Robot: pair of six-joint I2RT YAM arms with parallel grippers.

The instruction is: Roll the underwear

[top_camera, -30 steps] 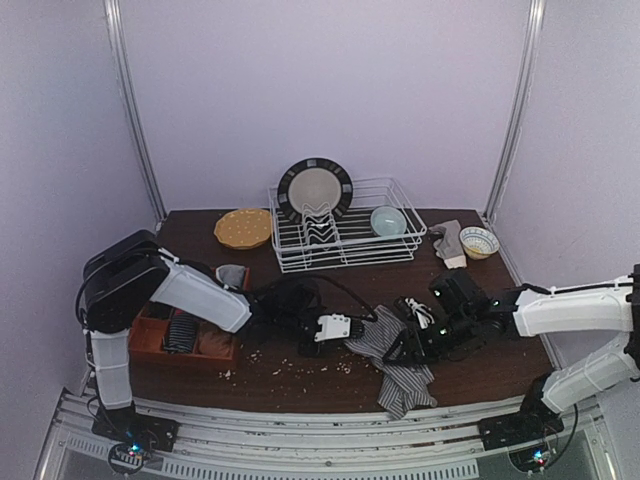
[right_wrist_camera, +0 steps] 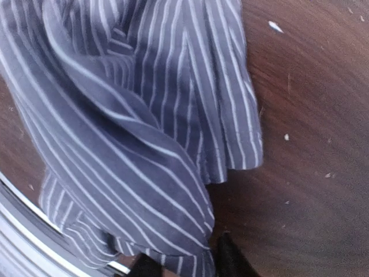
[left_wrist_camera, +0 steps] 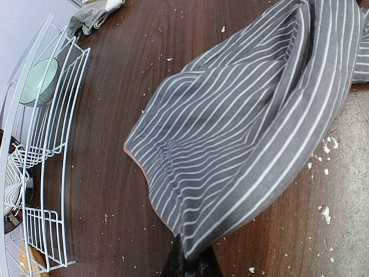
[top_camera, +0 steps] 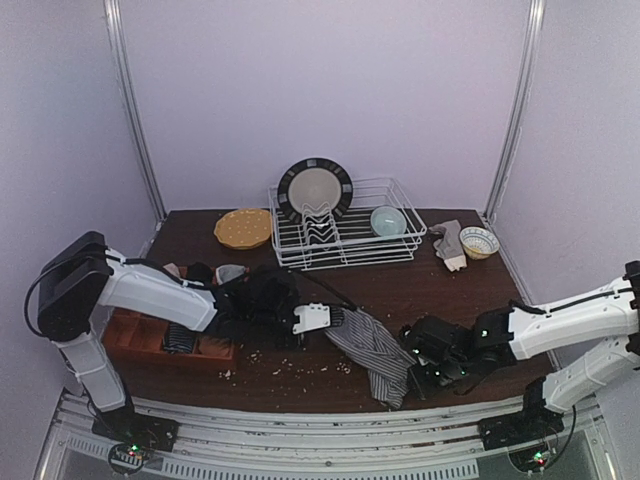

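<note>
The cloth (top_camera: 368,346), grey with white stripes, stretches diagonally between my two grippers. At its upper left end my left gripper (top_camera: 337,316) is shut on a corner. Cloth runs into the closed fingertips of the left gripper in the left wrist view. At the lower right end sits my right gripper (top_camera: 412,378). In the right wrist view, folded cloth (right_wrist_camera: 132,167) lies between the fingers of the right gripper, which stand somewhat apart. Whether they pinch it is unclear.
A white dish rack (top_camera: 340,250) holds a plate (top_camera: 315,190) and a bowl (top_camera: 388,221) at the back. At left stands an orange divided box (top_camera: 150,335) with rolled cloths. A grey cloth (top_camera: 449,245) and patterned bowl (top_camera: 479,242) lie back right. White crumbs dot the table.
My left gripper has moved a little left and up with its corner of the cloth. My right gripper has moved toward the front edge, and the cloth between them is narrower and longer.
</note>
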